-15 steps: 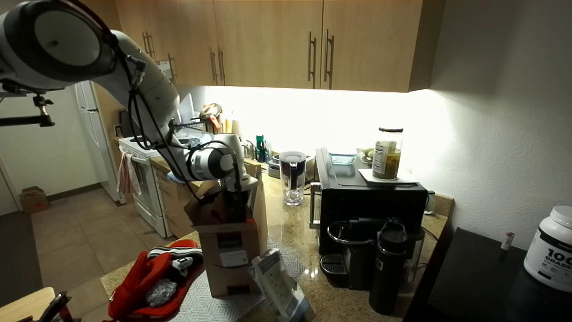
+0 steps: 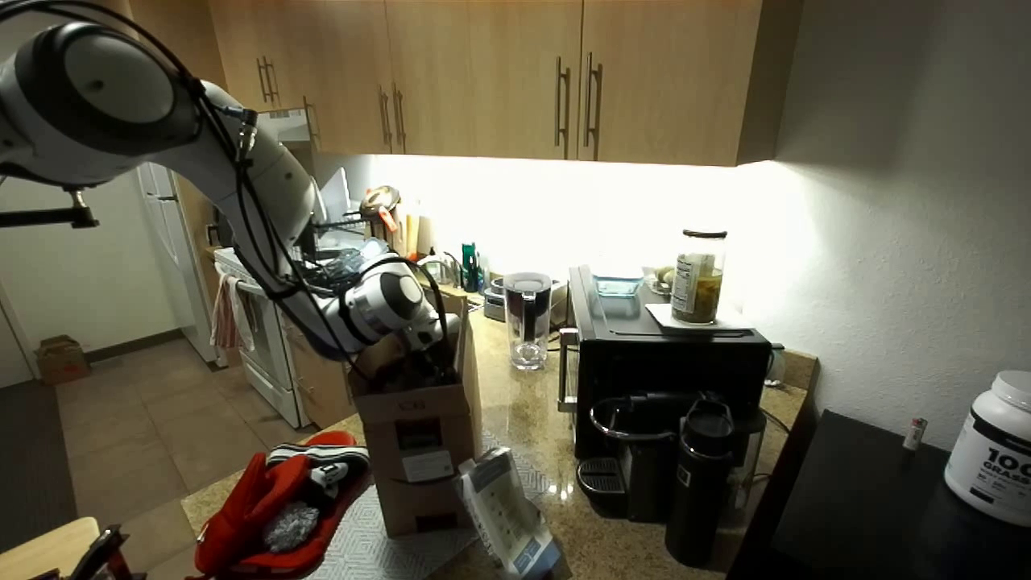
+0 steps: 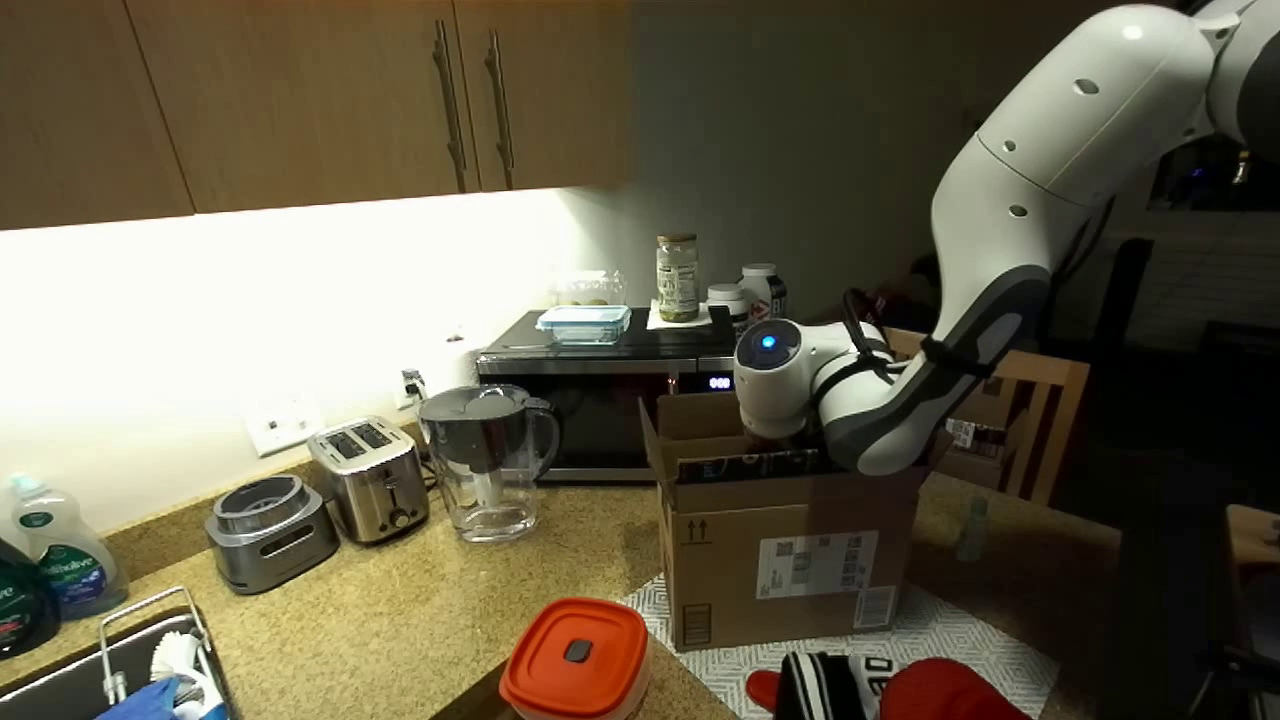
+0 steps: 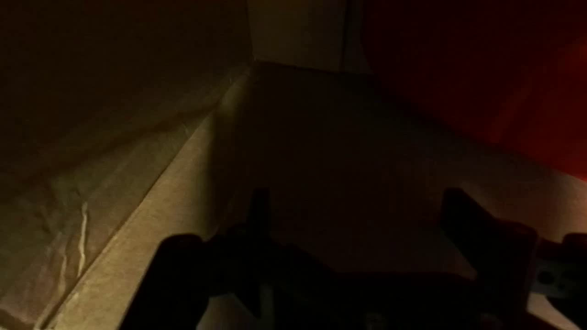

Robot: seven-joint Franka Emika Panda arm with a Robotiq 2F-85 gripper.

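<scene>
A cardboard box (image 3: 732, 588) stands upright on the counter with its top flaps up, and my arm reaches down into it. In the wrist view my gripper is inside the box, its dark fingers spread wide with nothing between them. Below them lies the shadowed cardboard bottom. Something red (image 4: 528, 93) fills the upper right of that view, beside the fingers and apart from them; what it is cannot be told in the dark. From both exterior views the gripper's fingers are hidden by the box walls.
Red bag (image 2: 280, 503) with a striped strap lies left of the box. A white package (image 2: 507, 517) leans at its right. A red-lidded container (image 3: 576, 660), a water pitcher (image 3: 486, 462), and a toaster stand nearby. Open counter (image 3: 456, 612) lies by the pitcher.
My arm has come down, lowering the wrist deeper into the box. The box has shifted slightly, and so has the white package at its right.
</scene>
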